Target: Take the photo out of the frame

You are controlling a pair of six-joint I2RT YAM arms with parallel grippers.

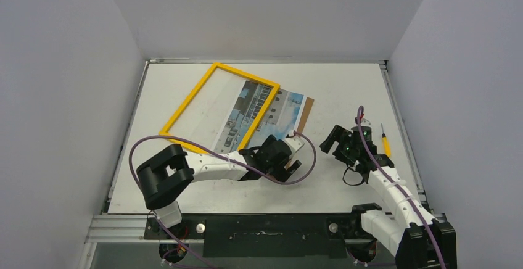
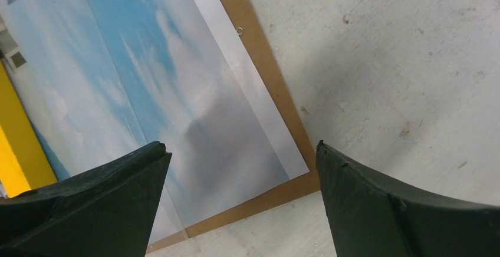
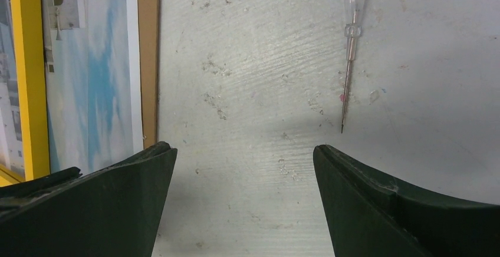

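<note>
The yellow frame [image 1: 190,101] lies flat at the left-centre of the table. Under its right side bar sticks out the photo [image 1: 284,115], a building and blue sky, with a brown backing board [image 1: 304,115] along its right edge. My left gripper is open above the near corner of photo and board; nothing is held. In the left wrist view the photo [image 2: 177,86] and board [image 2: 271,80] pass between the fingers. To the right of the board, my right gripper stands open over bare table. The left arm hides the frame's near corner in the top view.
A screwdriver with a yellow handle [image 1: 386,145] lies near the right table edge, beside the right arm; a second one, with a clear handle [image 3: 352,48], shows in the right wrist view. Bare table lies between the board and the right gripper.
</note>
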